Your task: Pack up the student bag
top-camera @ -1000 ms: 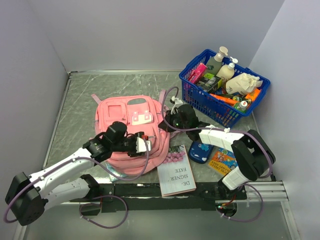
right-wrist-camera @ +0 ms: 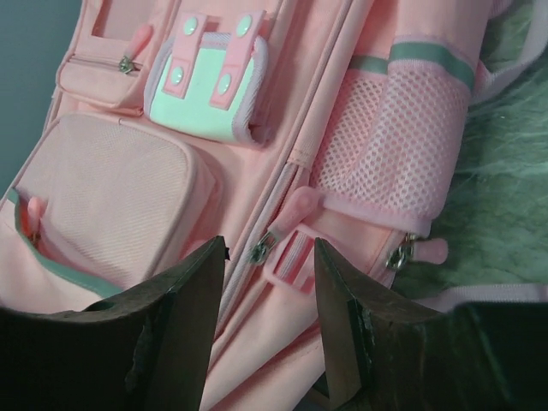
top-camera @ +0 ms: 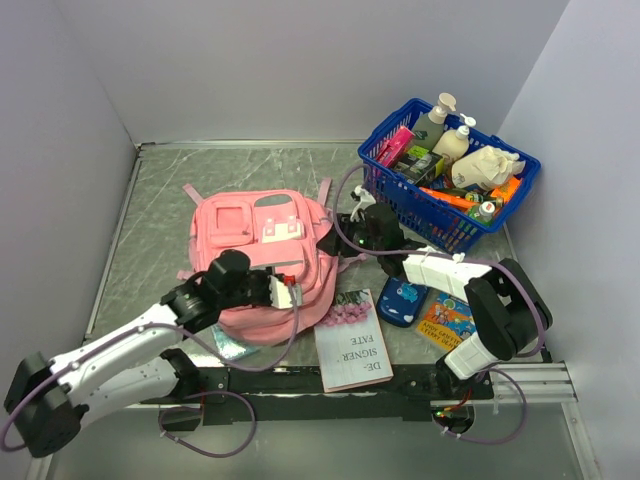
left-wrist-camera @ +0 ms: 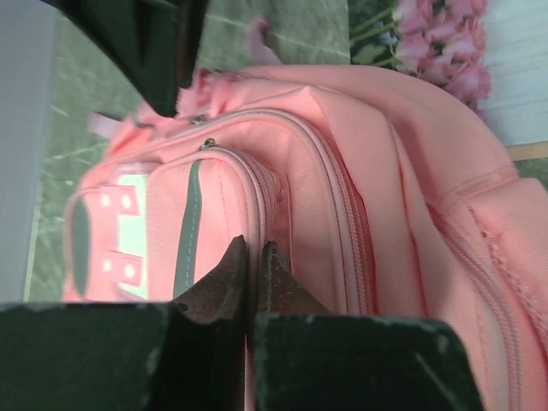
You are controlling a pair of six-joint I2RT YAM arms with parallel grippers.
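Note:
The pink student bag (top-camera: pixel 265 225) lies on its back on the grey floor, its front pockets facing up. My left gripper is shut on a fold of the bag's fabric along a seam of the front pocket. At the bag's right side, my right gripper stands open over a zipper pull (right-wrist-camera: pixel 287 221), which shows between the fingers but is not gripped. A book with pink flowers on its cover (top-camera: pixel 355 345), a blue pencil case (top-camera: pixel 402 302) and an orange-and-blue book (top-camera: pixel 445 322) lie to the bag's right.
A blue basket (top-camera: pixel 425 215) full of bottles and boxes stands at the back right, behind my right arm. A light blue packet (top-camera: pixel 232 345) lies partly under the bag's near edge. Bare floor (top-camera: pixel 165 215) is at the left.
My left gripper has shifted slightly over the bag's front, and its wrist has turned a little. The right gripper has moved slightly. The books, pencil case and basket have not moved.

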